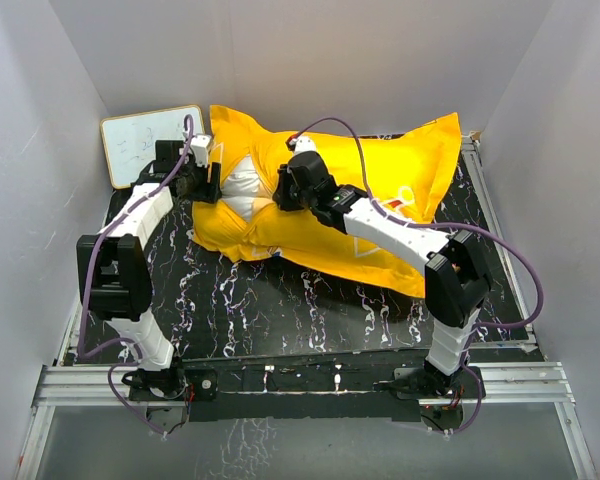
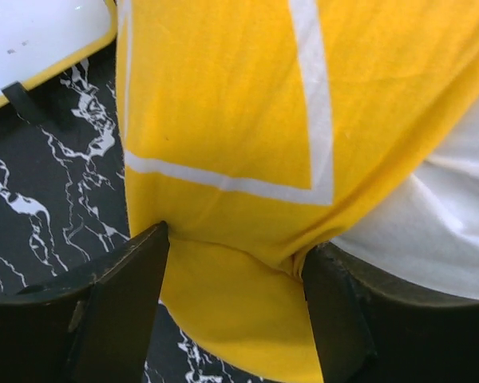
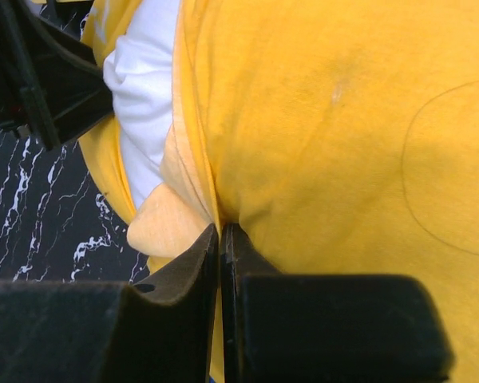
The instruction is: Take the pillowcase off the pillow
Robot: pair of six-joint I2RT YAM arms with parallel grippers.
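Observation:
The yellow pillowcase (image 1: 380, 165) spreads across the table's back, bunched at its left half. White pillow fabric (image 1: 244, 188) shows in a gap between two yellow parts, with a pale peach fold (image 3: 168, 223) at the gap's edge. My right gripper is shut on the gathered yellow cloth right of the gap. At the left end, my left gripper has its fingers (image 2: 148, 259) well apart, with yellow cloth lying between and beneath them. White trim (image 2: 223, 182) runs across that cloth. Whether the left fingers touch it, I cannot tell.
A whiteboard (image 1: 145, 140) with a yellow edge leans at the back left. The black marbled table (image 1: 310, 320) is bare along the front. Grey walls (image 1: 40, 160) close in the sides and back.

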